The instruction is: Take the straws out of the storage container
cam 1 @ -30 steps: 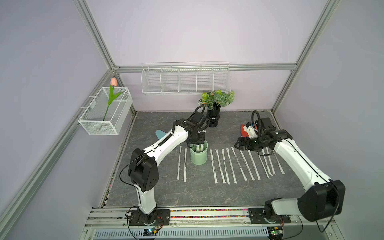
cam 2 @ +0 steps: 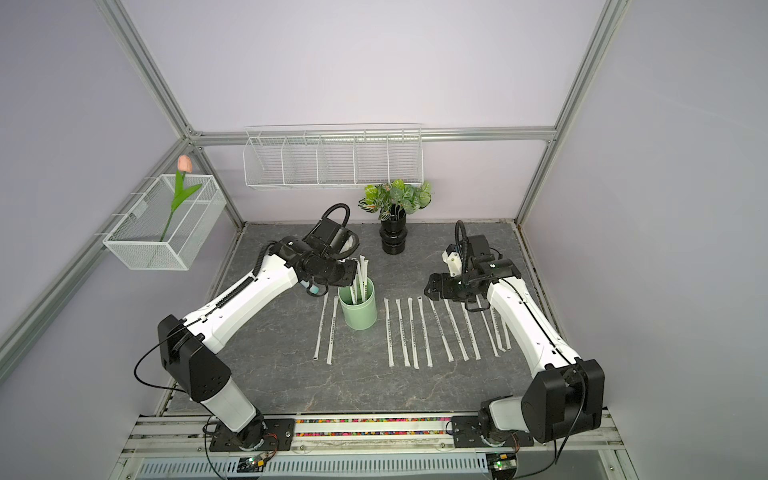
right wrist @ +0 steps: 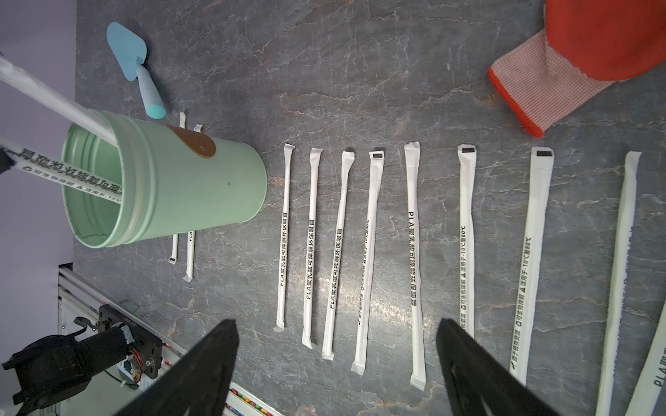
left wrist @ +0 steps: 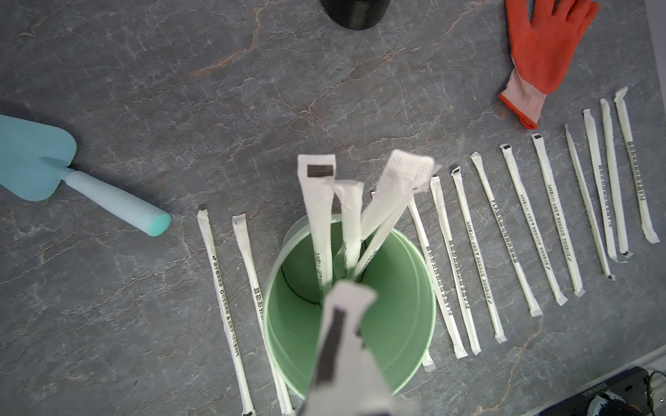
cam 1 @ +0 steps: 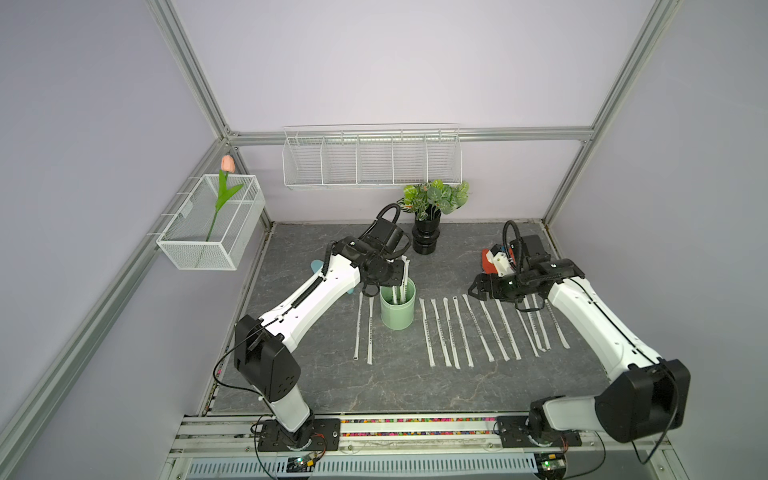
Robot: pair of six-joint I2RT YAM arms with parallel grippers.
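Note:
The green container [cam 1: 397,318] [left wrist: 388,326] holds several paper-wrapped straws [left wrist: 315,208], their ends standing above its rim. My left gripper [cam 1: 392,276] [cam 2: 344,273] is over the container; in the left wrist view one straw end [left wrist: 343,326] rises very close to the camera, blurred, but the fingertips are hidden. The narrow finger cannot be seen there. Many straws [right wrist: 415,263] lie in a row on the table right of the container, two more left of it. My right gripper [cam 1: 484,288] is open above that row, nothing between its fingers.
A blue trowel [left wrist: 34,152] lies back left, an orange glove [left wrist: 544,48] back right. A plant in a black vase [cam 1: 425,240] stands at the back. Wire baskets [cam 1: 209,252] hang on the walls. The table's front is clear.
The right arm is unchanged.

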